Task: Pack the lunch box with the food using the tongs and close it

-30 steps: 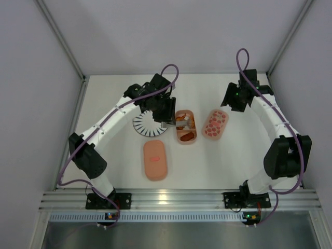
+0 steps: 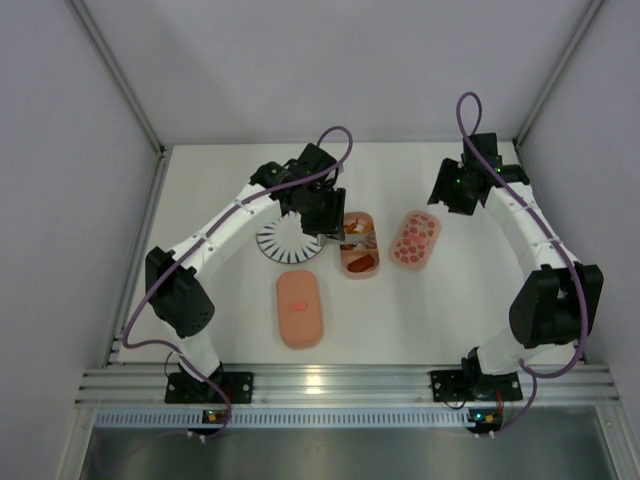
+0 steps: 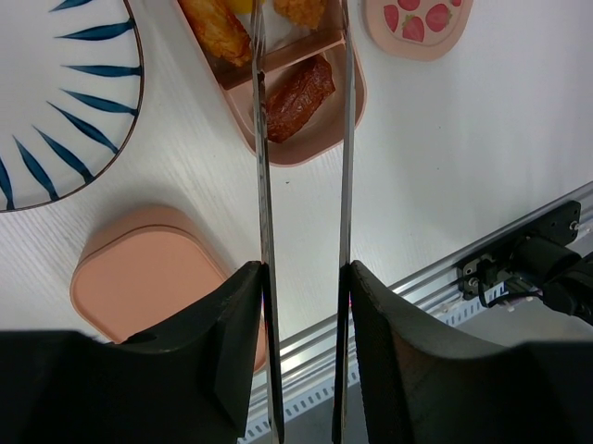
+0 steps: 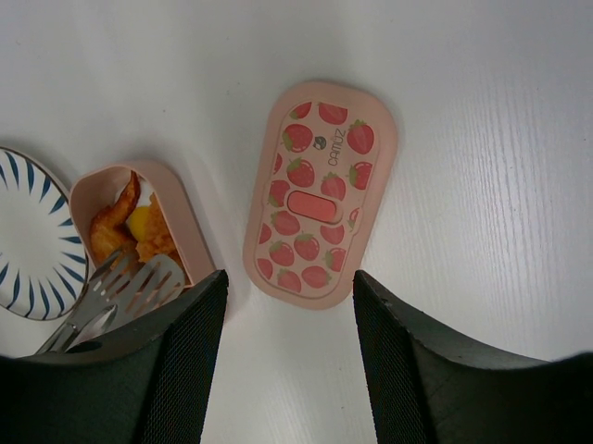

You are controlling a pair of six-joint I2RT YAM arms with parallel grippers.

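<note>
The pink lunch box (image 2: 375, 262) stands mid-table, split by a divider. Its far compartment holds a browned chicken piece (image 3: 215, 32), an orange-brown nugget (image 3: 301, 9) and something yellow; its near one holds a dark glazed piece of meat (image 3: 298, 100). My left gripper holds long metal tongs (image 3: 348, 185), parted over the box and pointing into the far compartment, with no food between their tips. Left of the box lies the white plate (image 2: 287, 240) with blue stripes, its visible part empty. My right gripper stands open and empty near the strawberry-print lid (image 4: 320, 190).
A plain pink closed box or lid (image 2: 299, 310) lies in front of the plate. The strawberry lid is right of the lunch box. Bare table (image 2: 460, 310) stretches across the front right; a metal rail (image 2: 340, 380) runs along the front edge.
My left arm has shifted a little to the right, carrying the metal tongs farther over the lunch box. The right arm looks nearly still, and the box, plate and lids stay put.
</note>
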